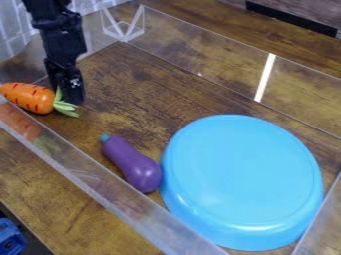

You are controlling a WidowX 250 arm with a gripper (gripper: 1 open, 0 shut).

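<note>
My black gripper [67, 88] hangs at the upper left of the camera view, low over the wooden floor, right beside the leafy end of an orange toy carrot [30, 98]. Its fingertips are dark and partly merge with the carrot's top, so I cannot tell whether they are open or shut. The carrot lies against the clear left wall, its green leaves pointing right.
A purple eggplant [131, 161] lies in the middle front. A large blue round dish [242, 182], apparently upside down, fills the right. Clear walls [120, 209] bound the area. The wooden floor at the back middle is free.
</note>
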